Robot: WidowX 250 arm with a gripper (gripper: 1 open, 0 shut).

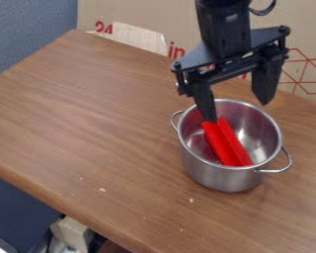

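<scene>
A black gripper (pixel 233 93) hangs above a steel pot (pixel 220 176) on the right of the camera view, its two fingers apart and open. The left finger reaches down to the pot's back rim, over a red object (pixel 229 145) that lies inside the pot, long and lengthwise. Nothing shows held between the fingers.
The wooden table (pixel 88 119) is bare on the left and in front. A printed cardboard panel (pixel 306 40) stands behind the arm. The table's left edge runs along the lower left.
</scene>
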